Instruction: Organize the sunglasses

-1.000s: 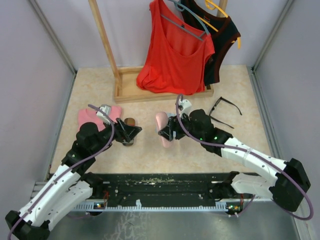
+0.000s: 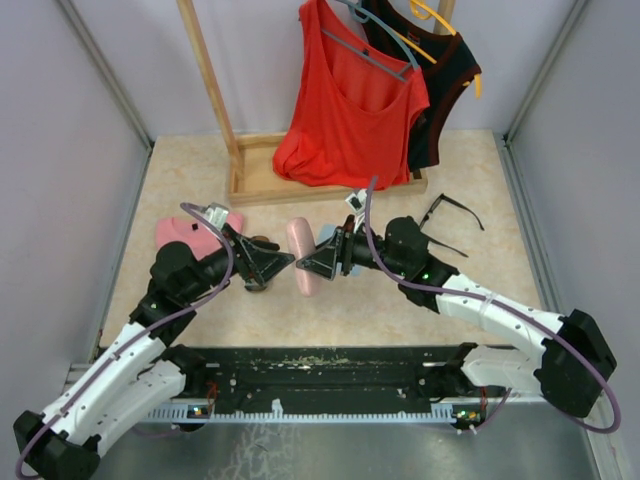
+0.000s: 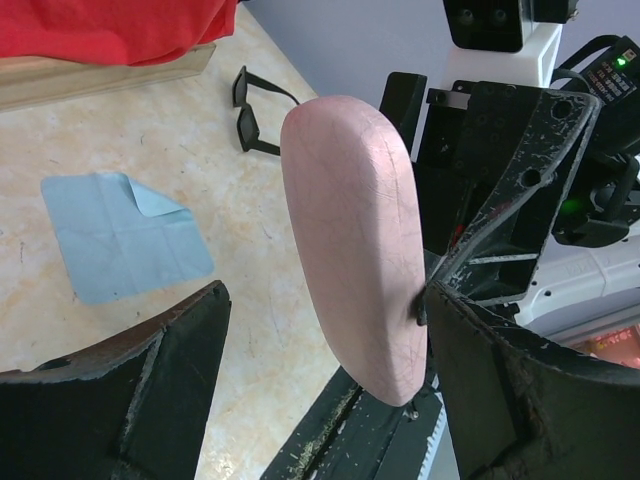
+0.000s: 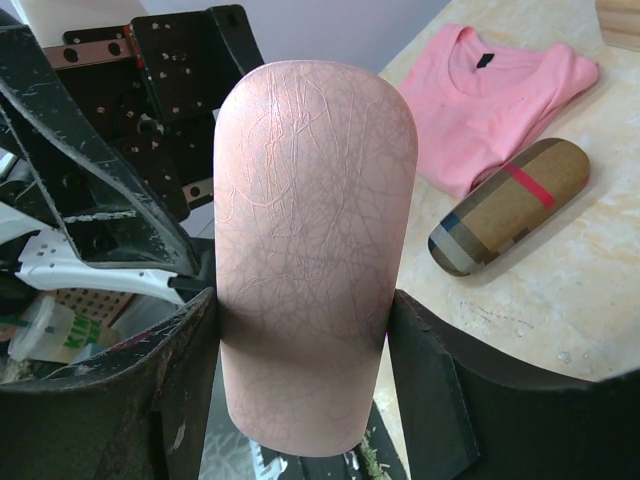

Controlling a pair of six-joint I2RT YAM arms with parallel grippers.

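A pink glasses case (image 2: 301,245) with a creased surface is held upright above the table. My right gripper (image 2: 305,264) is shut on it, its fingers (image 4: 425,350) pressing both sides in the right wrist view. Facing it from the left, my left gripper (image 2: 283,262) stands open; in its wrist view the case (image 3: 350,230) shows between the fingers, close to the right one, with a gap at the left one. Black sunglasses (image 2: 452,225) lie unfolded on the table's right side. A brown plaid case with a red stripe lies at the left.
A folded pink shirt (image 4: 480,105) is beside the plaid case. The blue cloth (image 3: 125,235) lies flat on the table under the arms. At the back, red and black tops (image 2: 350,110) hang over a wooden rack (image 2: 245,190). The front middle of the table is clear.
My right gripper has carried the pink case to the left. My left gripper has come slightly rightward, so the two grippers are now close together at the case.
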